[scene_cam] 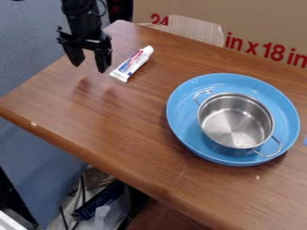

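My black gripper (89, 61) hangs over the upper left of the wooden table, open, with its two fingers apart and nothing seen between them. Just right of it a white toothpaste tube (132, 64) with red and blue print lies diagonally on the table, apart from the fingers. At the right a blue plate (186, 105) holds a steel pot (234, 120) with wire handles.
A cardboard box (252, 20) stands along the back of the table (132, 153). The table's left edge is near the gripper, with a grey-blue surface beyond it. The middle and front of the tabletop are clear.
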